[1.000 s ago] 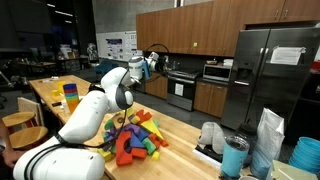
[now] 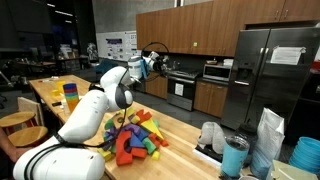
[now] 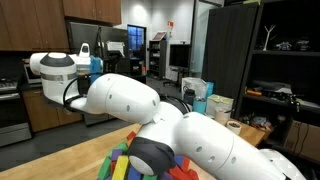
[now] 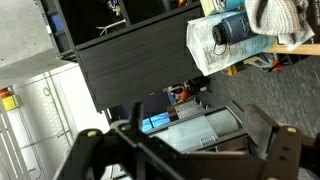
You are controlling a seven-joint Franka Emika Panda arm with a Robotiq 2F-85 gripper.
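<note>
My gripper [image 2: 158, 58] is raised high at the far end of the white arm [image 2: 113, 88], well above the table and away from the blocks. In the wrist view its dark fingers [image 4: 132, 136] stand apart along the lower edge, and nothing shows between them. Many coloured blocks [image 2: 138, 142], red, green, yellow and blue, lie in a loose pile beside the arm's base. They also show as a block pile [image 3: 170, 168] at the bottom of exterior view 2, partly hidden by the arm.
A blue tub [image 2: 234, 154], a green-blue container [image 2: 305, 152] and a white bag [image 2: 268, 140] stand on the right of the table. A multicoloured stack [image 2: 71, 92] is at the left. Bare wooden tabletop [image 2: 180, 152] lies right of the pile.
</note>
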